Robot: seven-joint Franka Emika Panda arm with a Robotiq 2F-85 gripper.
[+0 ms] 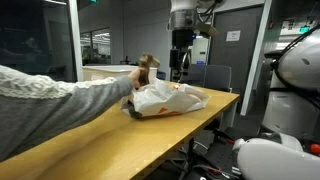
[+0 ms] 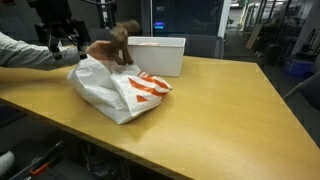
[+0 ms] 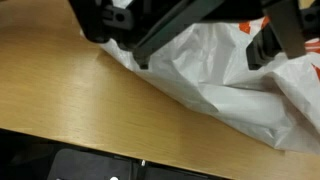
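Observation:
A crumpled white plastic bag [image 2: 108,95] with orange markings lies on the wooden table [image 2: 220,120]. My gripper is open above the bag, its fingers [image 3: 125,38] set wide apart with nothing visible between them but the bag below. In the first exterior view the gripper [image 1: 180,72] hangs just above the bag [image 1: 165,97], pointing down. A person's hand [image 2: 100,50] reaches in at the bag and holds a brown, fuzzy-looking object [image 2: 122,38] over it. What that object is, and whether anything lies inside the bag, I cannot tell.
The person's grey-sleeved arm [image 1: 55,108] crosses the table beside my gripper. A white box [image 2: 157,55] stands behind the bag at the table's far side. Chairs [image 2: 203,46] stand beyond. The table's right half in the second exterior view is clear.

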